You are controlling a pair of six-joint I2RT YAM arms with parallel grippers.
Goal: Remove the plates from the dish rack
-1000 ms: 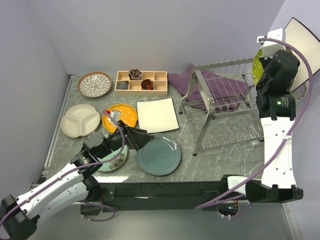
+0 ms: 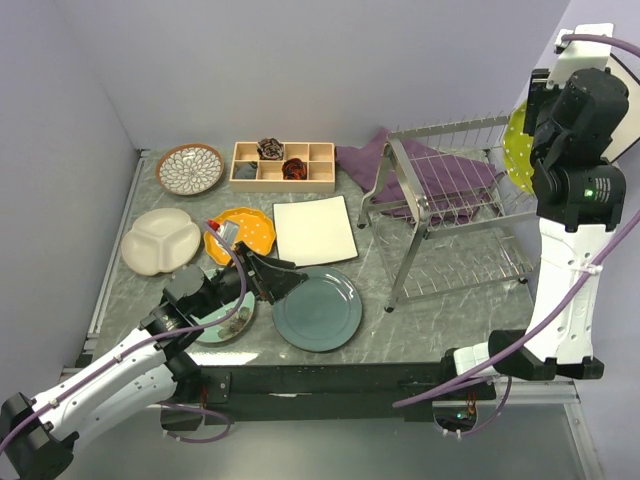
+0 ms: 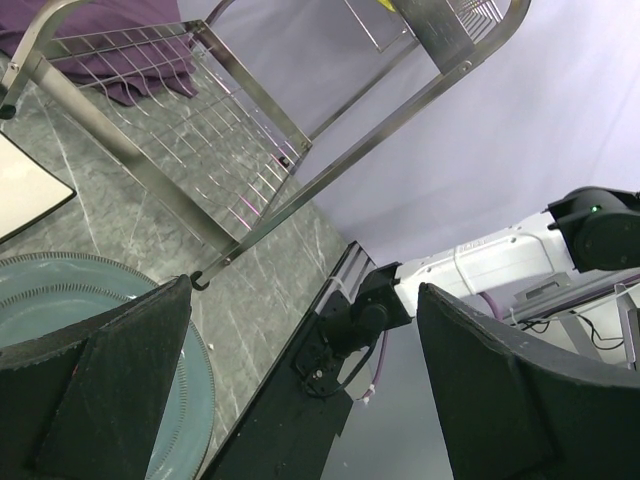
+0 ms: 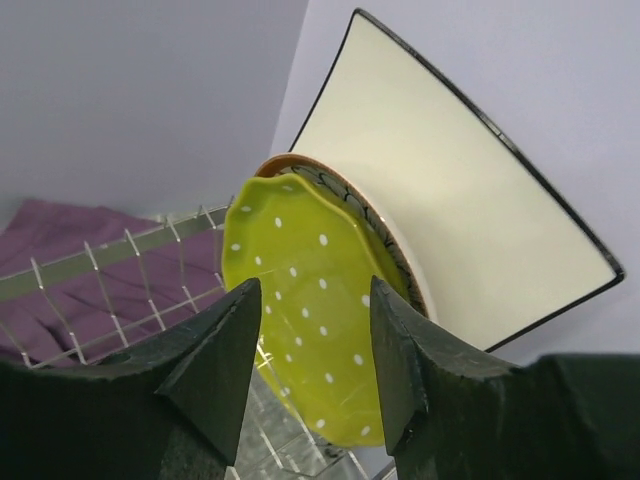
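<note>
The metal dish rack (image 2: 424,212) stands at the right. Plates stand on edge at its right end: a yellow-green dotted plate (image 4: 305,290), a brown-rimmed plate (image 4: 408,262) right behind it, and a cream square plate (image 4: 440,170) with a dark edge. In the right wrist view my right gripper faces the dotted plate; its fingers are apart and neither is seen clamped on a plate. My left gripper (image 2: 303,277) hangs open over the far left edge of a grey-blue plate (image 2: 330,325), empty between its fingers.
On the counter lie a cream square plate (image 2: 312,230), an orange dotted plate (image 2: 260,231), a white divided plate (image 2: 158,240), a patterned bowl (image 2: 190,168) and a wooden organizer (image 2: 322,168). Purple cloth (image 2: 455,185) lies behind the rack. Bare counter (image 2: 450,325) shows before it.
The right arm has shifted to the right in the top view, its gripper covering more of the square plate. The left arm and the counter's plates have stayed put.
</note>
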